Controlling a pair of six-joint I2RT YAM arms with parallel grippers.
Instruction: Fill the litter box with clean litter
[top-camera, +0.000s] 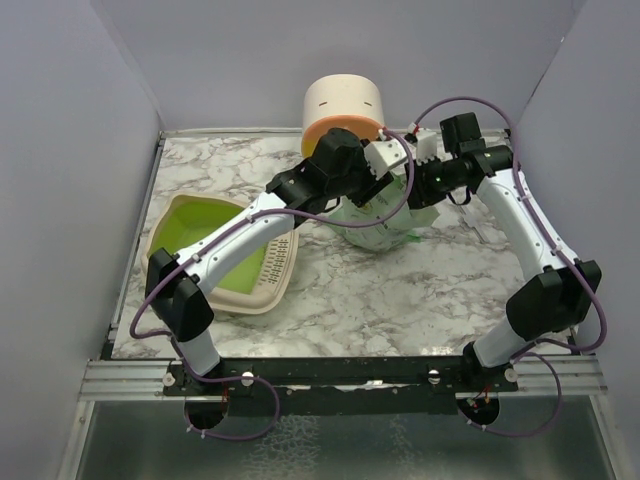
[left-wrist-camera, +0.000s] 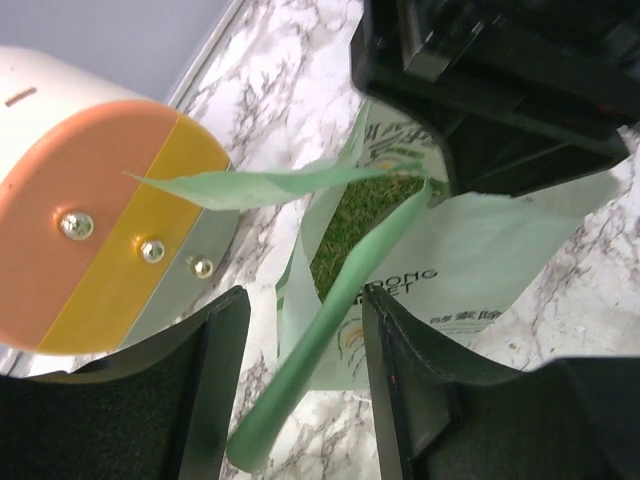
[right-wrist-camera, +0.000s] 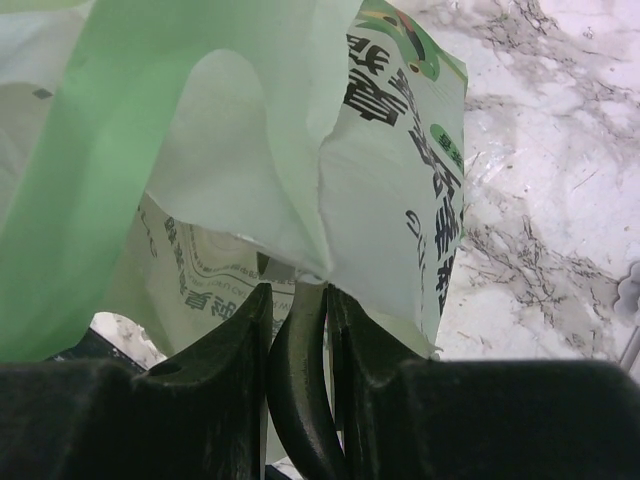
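A pale green litter bag (top-camera: 372, 230) with green pellets inside (left-wrist-camera: 352, 225) stands upright at the back middle, its top partly torn open. My left gripper is open above the bag's left side, a loose green flap lying between and over its fingers. My right gripper is shut on the bag's white top edge at its right side; it also appears dark above the pellets in the left wrist view. The litter box (top-camera: 275, 290), green inside with a cream rim, sits at the left, empty where visible.
A white cylinder with an orange end (top-camera: 341, 105) stands behind the bag. Light grey scissors or a similar tool (top-camera: 478, 225) lie at the right. The front middle of the marble surface is clear; grey walls bound it.
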